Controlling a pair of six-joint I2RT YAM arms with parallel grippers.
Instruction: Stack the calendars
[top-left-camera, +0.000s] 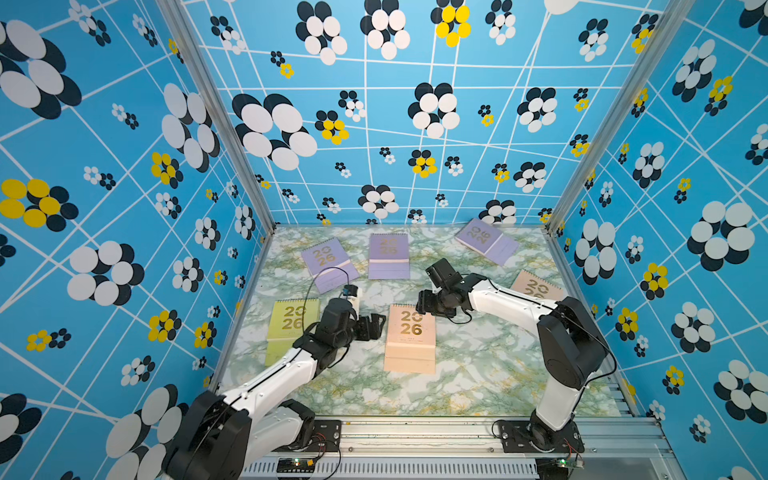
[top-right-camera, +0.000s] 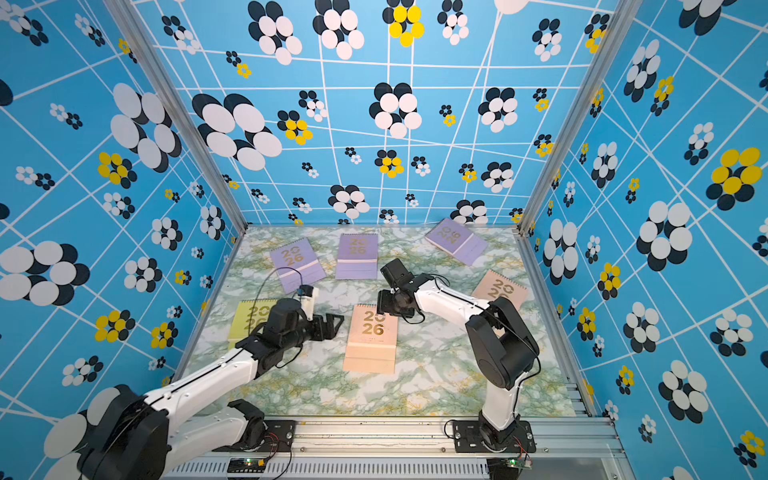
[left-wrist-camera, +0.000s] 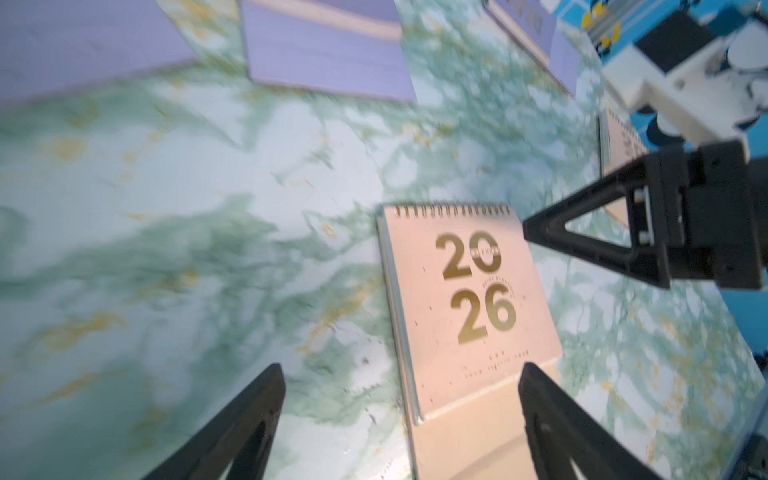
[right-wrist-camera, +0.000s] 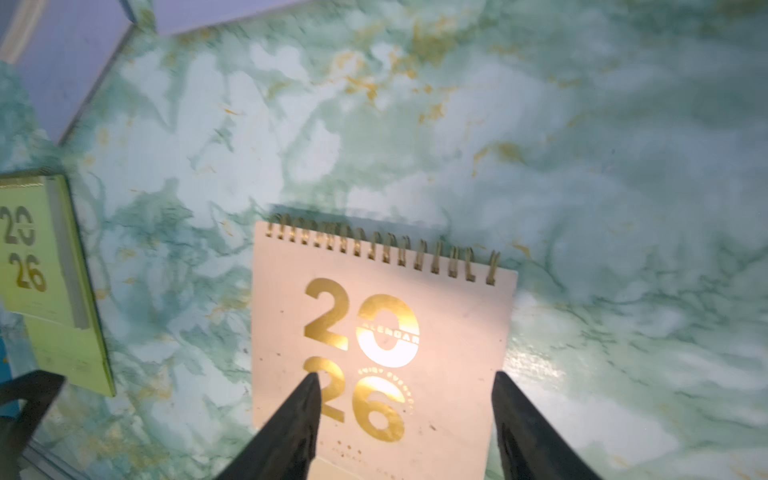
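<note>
A peach 2026 calendar (top-left-camera: 410, 348) lies flat in the middle. My left gripper (top-left-camera: 372, 326) is open just left of it, with nothing between the blurred fingers in the left wrist view. My right gripper (top-right-camera: 388, 301) hovers over the calendar's spiral top edge, open and empty in the right wrist view. A lime calendar (top-left-camera: 284, 328) lies at the left, partly behind my left arm. Three lavender calendars, at back left (top-left-camera: 336, 276), back middle (top-left-camera: 389, 264) and back right (top-left-camera: 500, 248), lie along the rear, and a second peach calendar (top-left-camera: 528, 284) lies at the right, partly hidden by my right arm.
The marble table (top-left-camera: 480, 376) is bounded by patterned walls at back and sides and a metal rail in front. Bare surface shows at front right and between the calendars.
</note>
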